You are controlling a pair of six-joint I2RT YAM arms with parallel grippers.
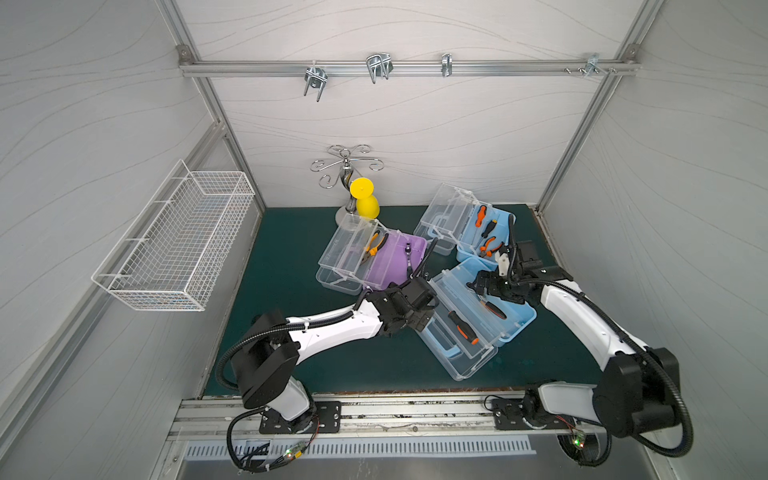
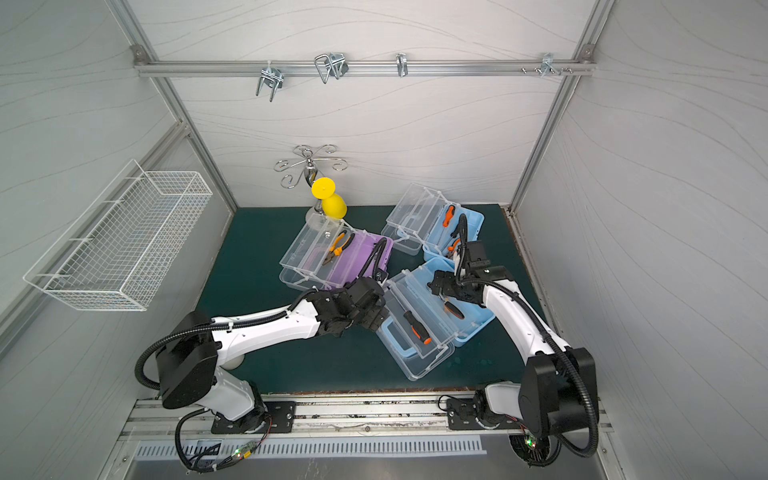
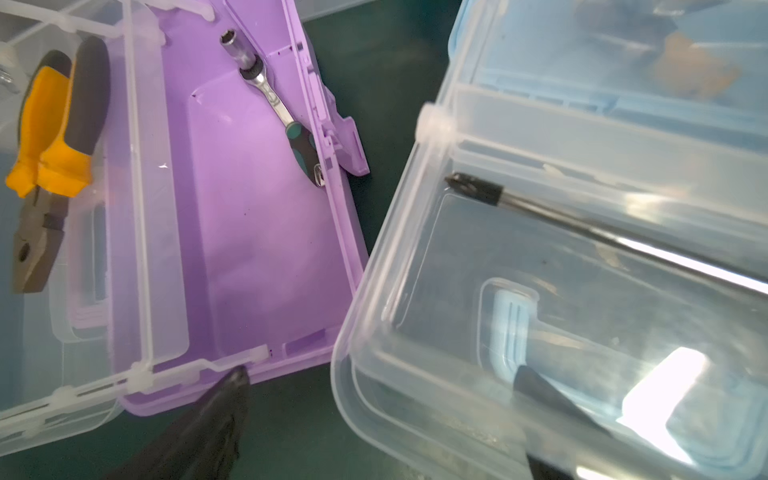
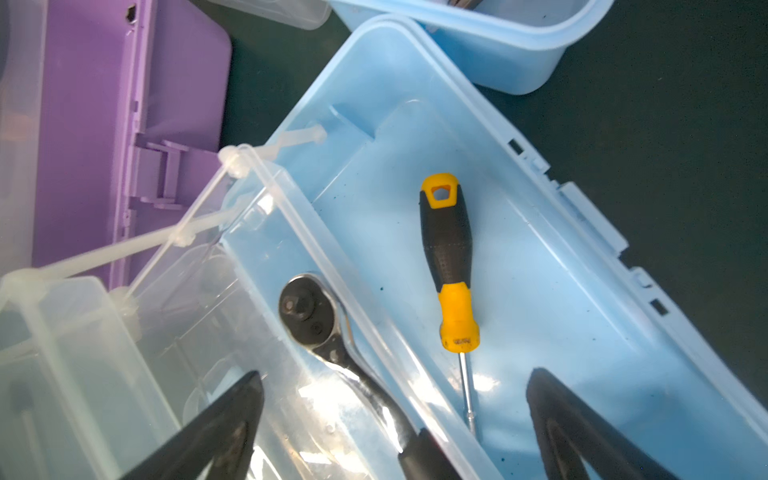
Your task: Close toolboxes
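Three toolboxes with clear lids lie open: a purple one (image 1: pixel 396 264) with pliers and a socket wrench, a rear blue one (image 1: pixel 472 240) with orange-handled tools, and a front blue one (image 4: pixel 544 288) holding a yellow-black screwdriver (image 4: pixel 445 240) and a ratchet (image 4: pixel 312 316). The front box's lid (image 3: pixel 416 336) lies folded out toward the table front. My left gripper is low at that lid's outer end, fingers apart on either side of its corner. My right gripper is open over the front blue box, with nothing held.
A metal stand (image 1: pixel 346 172) with yellow objects (image 1: pixel 368 205) is at the back. A white wire basket (image 1: pixel 173 240) hangs on the left. Bare green table (image 1: pixel 280 248) shows at the left and near the front edge.
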